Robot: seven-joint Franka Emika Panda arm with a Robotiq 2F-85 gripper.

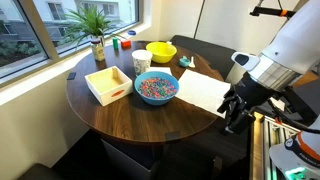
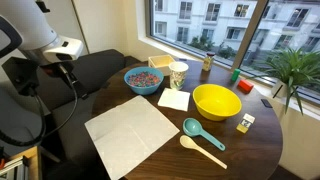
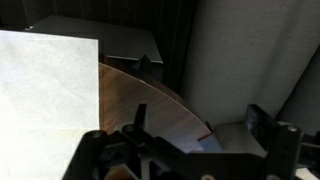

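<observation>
My gripper stands open, with nothing between its fingers, over the rim of the round dark table [image 3: 158, 108]. In the first exterior view the gripper [image 1: 238, 118] hangs at the table's right side, beyond its edge. A large white sheet [image 3: 45, 100] fills the left of the wrist view. On the table sit a blue bowl [image 2: 147, 84] of small colourful pieces, a patterned cup [image 2: 178, 75], a yellow bowl [image 2: 216, 103], a teal ladle [image 2: 203, 134] and a wooden spoon [image 2: 203, 150].
A pale open box [image 1: 108, 85] stands at the table's left in the first exterior view. A potted plant [image 1: 94, 26] is by the window. A small yellow-and-white container [image 2: 246, 122] stands near the yellow bowl. The large sheet [image 2: 133, 132] is bare.
</observation>
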